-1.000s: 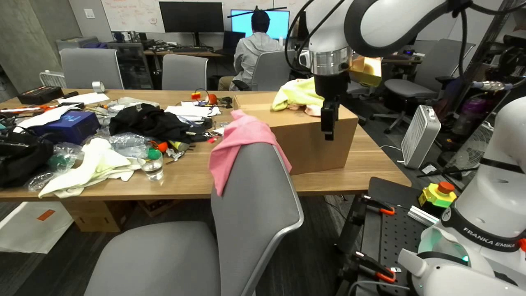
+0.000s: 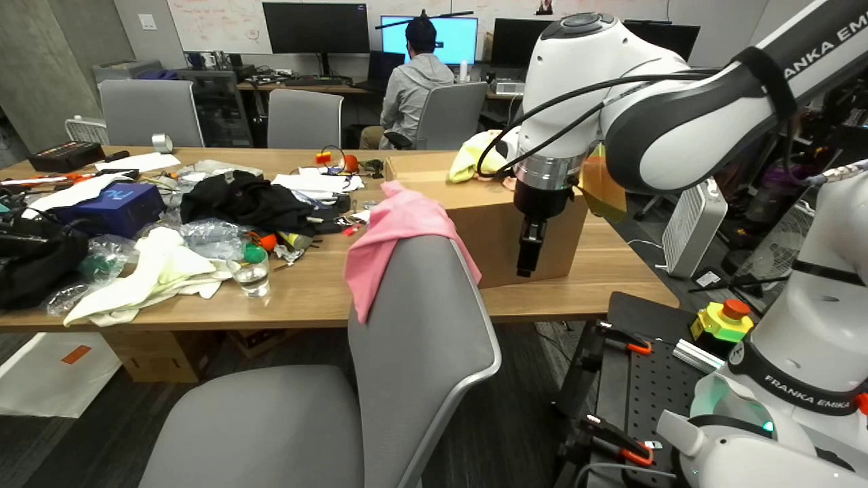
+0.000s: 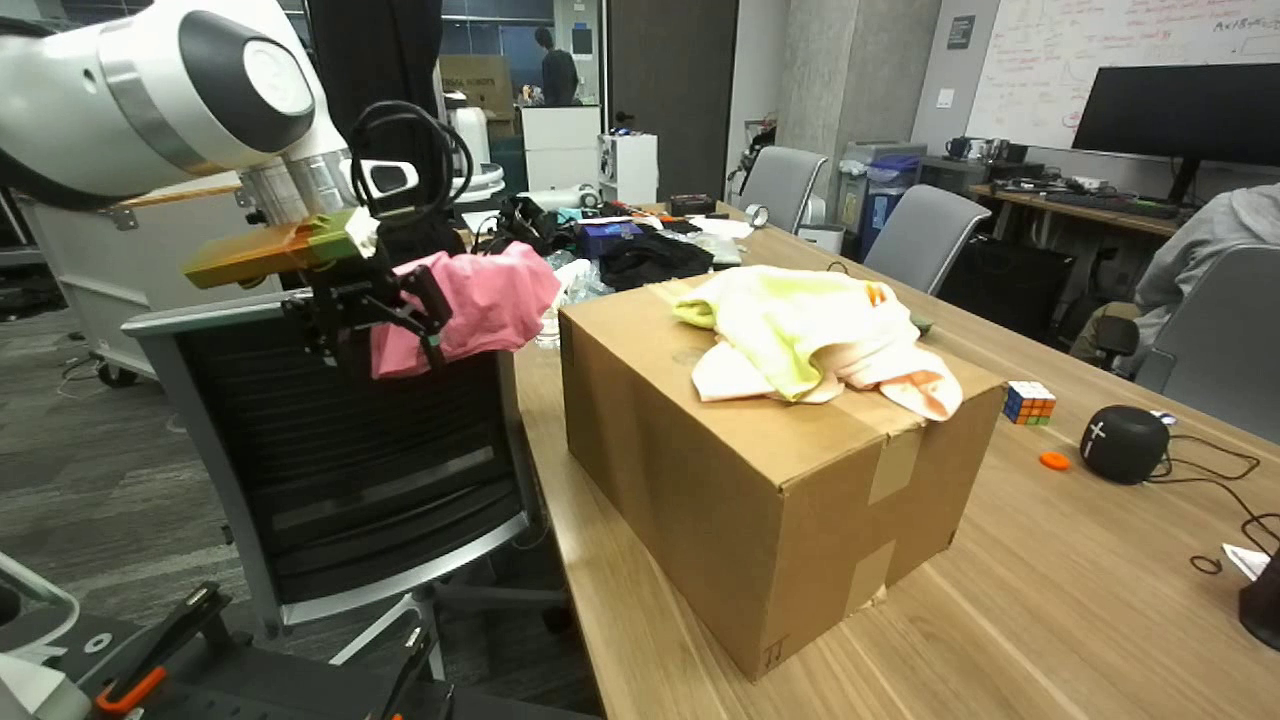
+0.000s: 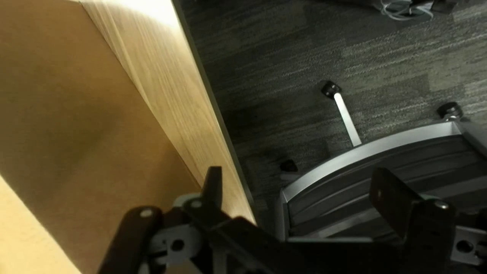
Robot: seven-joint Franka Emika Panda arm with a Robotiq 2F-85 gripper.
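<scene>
My gripper stands open, its two dark fingers wide apart with nothing between them. In the first exterior view the gripper hangs in front of the cardboard box, above the table's near edge. A pink cloth drapes over the top of the grey chair, left of the gripper in that view. From the second exterior view, the pink cloth shows partly behind the gripper. A yellow and white cloth lies crumpled on top of the box.
The wooden table carries clutter at its left: a black cloth, a pale cloth, a blue box and a glass. A Rubik's cube and a black speaker sit beyond the box. Open floor lies below the table edge.
The arm has come down, and the gripper has shifted slightly left in the first exterior view, from higher in front of the box. The cloths, box and chair look unmoved.
</scene>
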